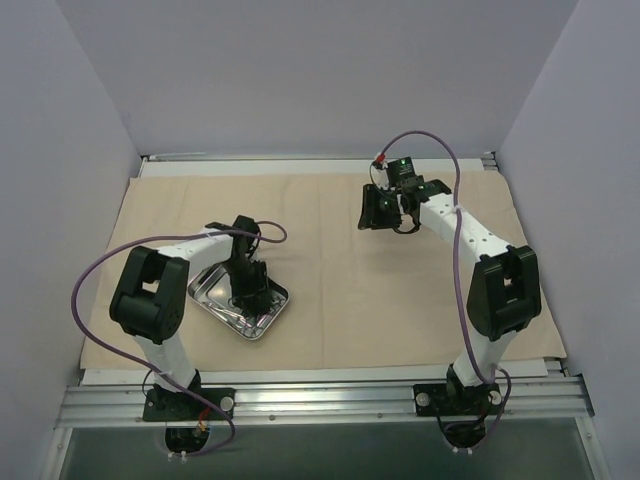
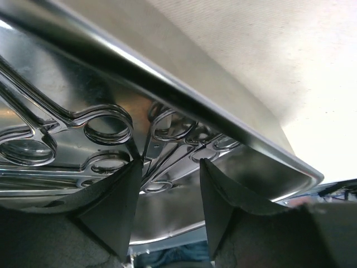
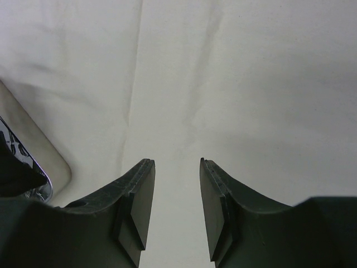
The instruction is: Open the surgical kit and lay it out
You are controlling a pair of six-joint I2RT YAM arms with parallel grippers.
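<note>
A metal tray (image 1: 212, 301) rests at the left of the cloth, holding several steel ring-handled instruments (image 2: 109, 125). My left gripper (image 1: 255, 295) is down inside its right part. In the left wrist view its open fingers (image 2: 112, 201) stand among the rings, near the tray's raised rim (image 2: 217, 106); whether they touch is unclear. My right gripper (image 1: 372, 215) hangs over the upper right of the cloth, its fingers (image 3: 229, 212) apart with only bare cloth between them. Much of the tray is hidden under the left arm.
The beige cloth (image 1: 330, 280) is clear in the middle and around the right arm. Grey walls bound the table at back and sides. Purple cables loop over both arms.
</note>
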